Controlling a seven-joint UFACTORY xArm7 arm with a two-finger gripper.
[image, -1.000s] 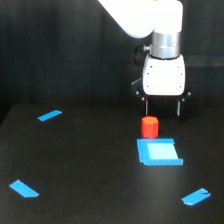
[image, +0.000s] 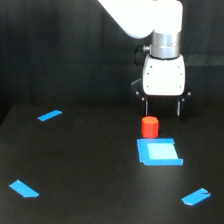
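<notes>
A small red block (image: 150, 127) stands on the dark table, at the upper left edge of a square of blue tape with a pale middle (image: 161, 151). Above and behind the block, the white arm reaches down from the top of the view. Its gripper (image: 163, 106) is open, the two dark fingers set wide apart with nothing seen between them. The block appears below and near the left finger, apart from it. The fingertips are hard to make out against the dark background.
Blue tape strips lie at the far left (image: 50, 115), the near left (image: 23, 188) and the near right (image: 196, 197). The left and middle of the black table (image: 85, 155) are bare. A dark curtain (image: 60, 60) hangs behind.
</notes>
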